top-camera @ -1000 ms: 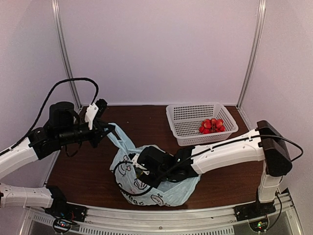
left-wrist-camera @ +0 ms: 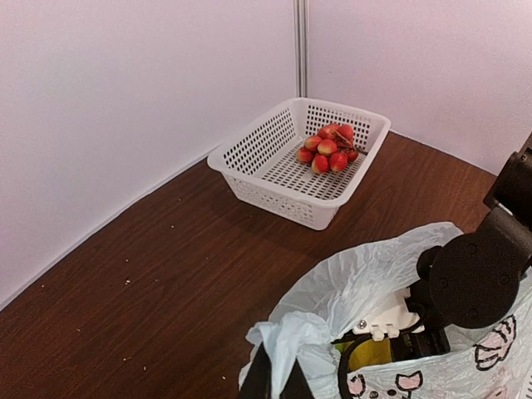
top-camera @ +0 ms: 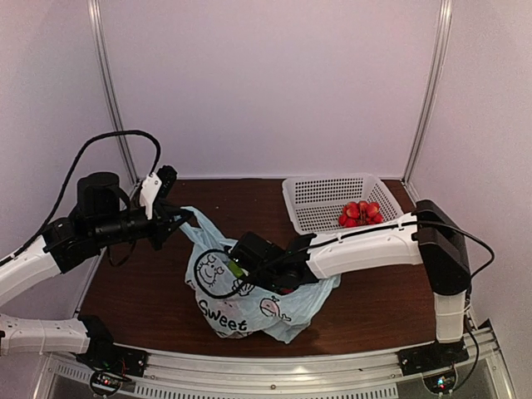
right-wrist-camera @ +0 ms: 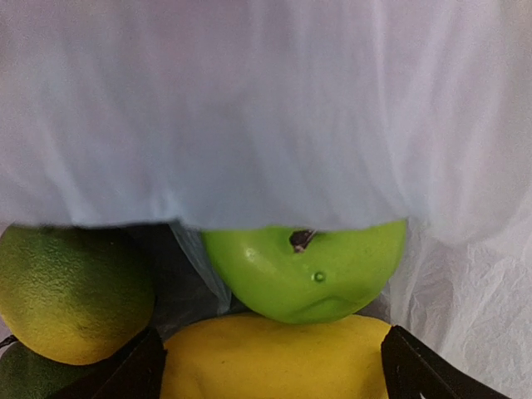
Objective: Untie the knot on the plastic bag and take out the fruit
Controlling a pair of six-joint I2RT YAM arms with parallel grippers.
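The pale blue plastic bag (top-camera: 218,312) lies open at the table's front, printed with faces and "Sweet". Its stretched handle (left-wrist-camera: 287,337) runs up to my left gripper (top-camera: 184,218), which is shut on that thin film. My right gripper reaches into the bag, its fingers (right-wrist-camera: 137,370) apart. Between and beyond those fingers lies a large yellow fruit (right-wrist-camera: 274,345); whether they touch it I cannot tell. Behind it sits a green apple (right-wrist-camera: 307,270), and a green-yellow round fruit (right-wrist-camera: 75,291) rests at the left. Bag film hides the upper part of the right wrist view.
A white perforated basket (top-camera: 299,204) stands at the back right, holding a bunch of small red fruits (top-camera: 360,214) on its right side. Its left part is empty. Bare table (top-camera: 141,291) shows left of the bag and behind it.
The right arm has swung left, and its gripper is slightly farther back within the bag. The bag's front has risen and shows more print. My left gripper has barely shifted.
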